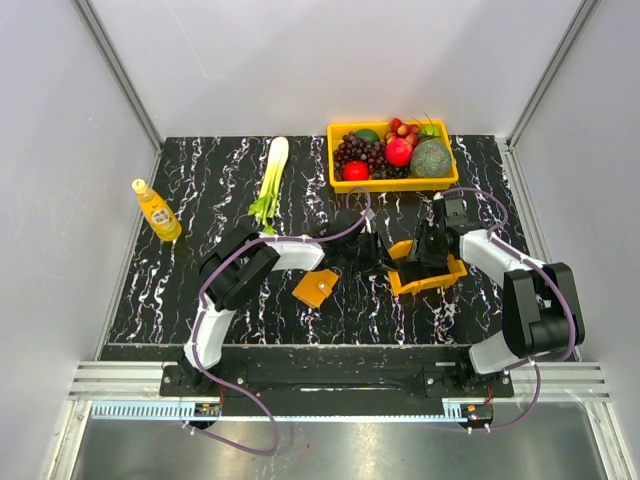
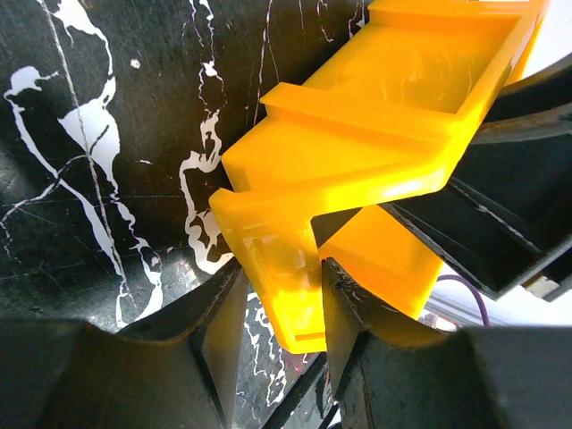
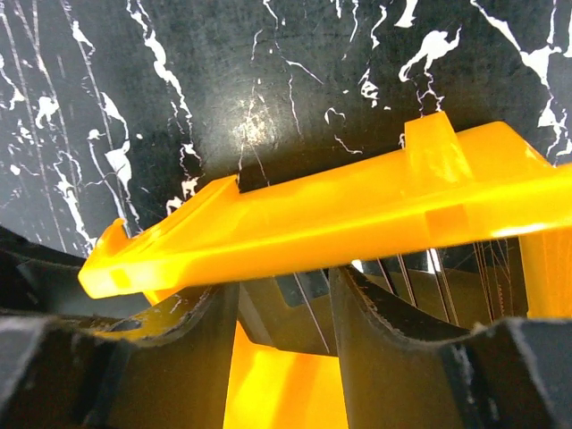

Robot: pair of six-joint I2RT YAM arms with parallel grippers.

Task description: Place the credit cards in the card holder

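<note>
A yellow card holder (image 1: 418, 282) lies on the black marbled table, both grippers at it. In the left wrist view my left gripper is shut on a corner of the holder (image 2: 375, 112). My right gripper is at the holder's far side, its fingers part open just under a yellow rim (image 3: 322, 214); dark material shows behind them, and I cannot tell whether it is cards. An orange card-like item (image 1: 310, 292) lies left of the holder, near the left arm.
A yellow basket of fruit (image 1: 340, 183) stands at the back, behind the grippers. Celery (image 1: 270, 180) and a yellow bottle (image 1: 158, 212) are on the left. The front left of the table is clear.
</note>
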